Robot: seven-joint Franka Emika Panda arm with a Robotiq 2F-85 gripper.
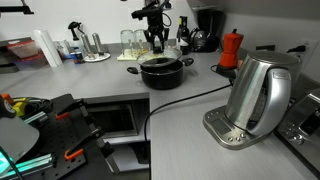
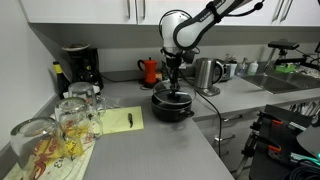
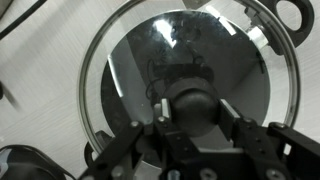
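The black pot (image 1: 165,77) with two side handles stands on the counter. Its clear glass lid (image 3: 110,75), edged by a metal rim, covers the pot's top in the wrist view. My gripper is shut on the lid's black knob (image 3: 192,102), coming from above. From the second exterior view, the lid (image 2: 172,97) is at the level of the pot's rim or just over it. Whether it rests evenly all round is hard to tell, as the dark pot opening looks slightly off-centre beneath the glass.
A steel kettle (image 1: 262,100) and a red moka pot (image 1: 230,48) stand to one side. Several glass jars (image 2: 75,125) are on the other, near a yellow cutting board (image 2: 120,120) with a knife. A black cable (image 1: 185,99) runs along the counter. Clear counter lies in front.
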